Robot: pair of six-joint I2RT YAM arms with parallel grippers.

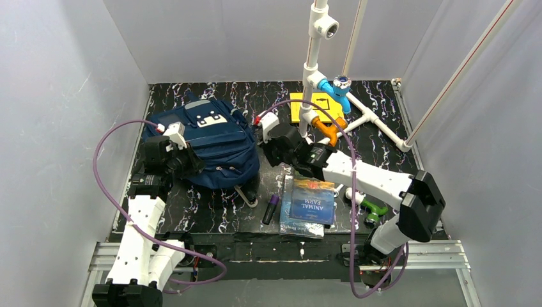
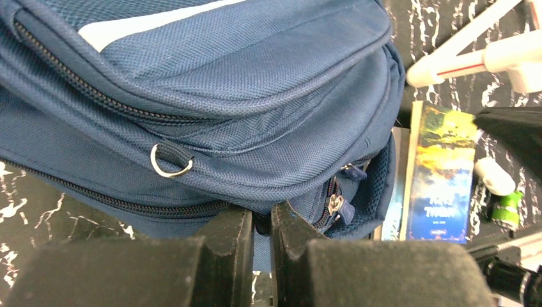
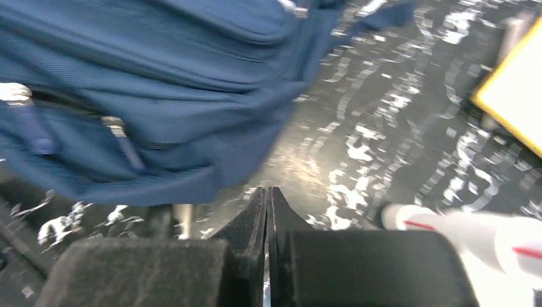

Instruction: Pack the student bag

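The blue student bag (image 1: 224, 141) lies at the left of the table, its zips seeming closed where they show. At its near left side, my left gripper is shut on a bit of the bag's fabric beneath the front pocket seam. Two zipper pulls (image 2: 345, 211) hang at the pocket's corner. My right gripper is just off the bag's right side, fingertips together and nothing showing between them. An Animal Farm book (image 1: 312, 203) lies on another book (image 1: 300, 228), with a dark purple-capped marker (image 1: 271, 210) to their left.
A white pipe frame (image 1: 310, 57) with blue and orange valves stands behind my right arm, a yellow item (image 1: 326, 107) at its base. A green-and-white object (image 1: 374, 210) sits right of the books. Bare table shows between bag and frame.
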